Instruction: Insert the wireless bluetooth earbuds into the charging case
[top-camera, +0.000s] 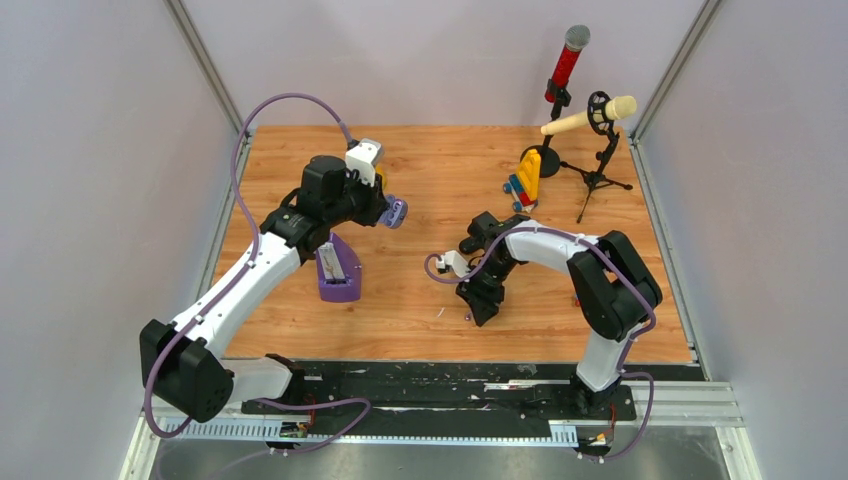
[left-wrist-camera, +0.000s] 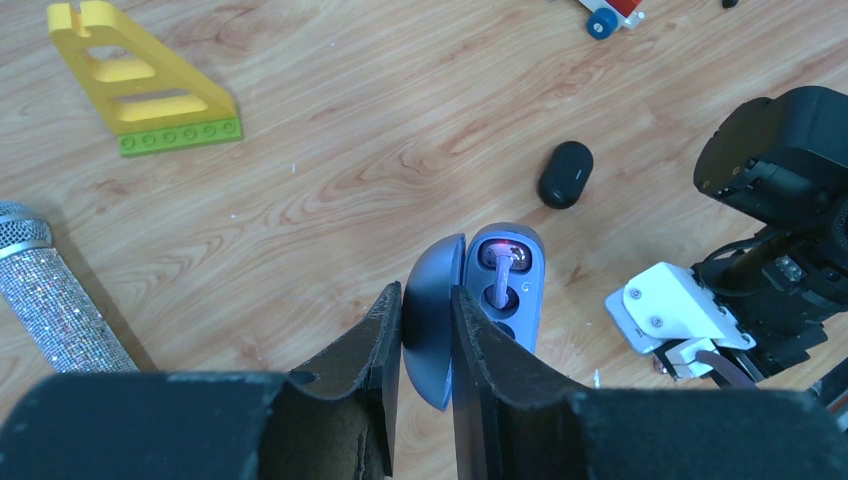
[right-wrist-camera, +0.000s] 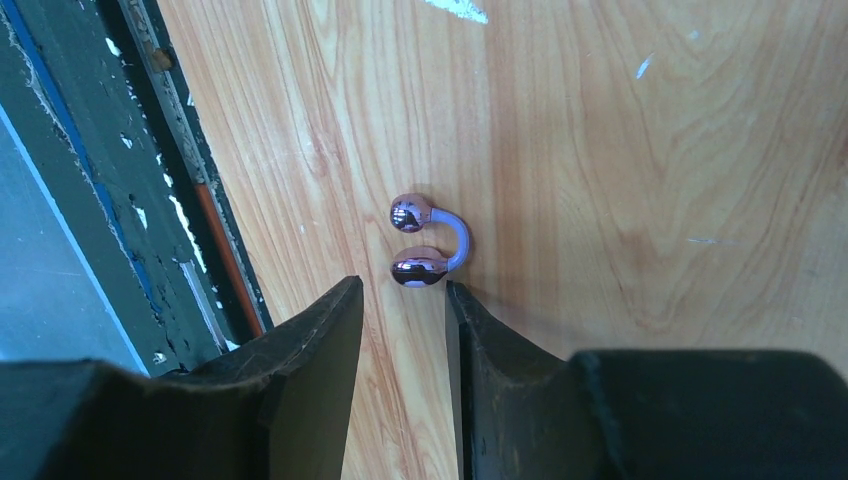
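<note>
My left gripper is shut on the purple charging case (left-wrist-camera: 530, 300), holding it up off the table with its lid open. A purple earbud (left-wrist-camera: 502, 282) sits in the case. The other earbud (right-wrist-camera: 417, 268), two shiny beads joined by a curved purple band, lies on the wooden table near its front edge. Above it, my right gripper stands open, with nothing held; in the right wrist view the larger bead appears between the fingertips, slightly beyond them. From the top view, only a small part of this earbud shows beside the right gripper.
A purple container (top-camera: 340, 290) stands below the left arm. A black oval object (left-wrist-camera: 566, 175) lies beyond the case, near the right arm. The yellow toy (top-camera: 530, 175), microphone (top-camera: 566, 68) and telescope (top-camera: 590, 118) stand at the back right. The front middle is mostly bare.
</note>
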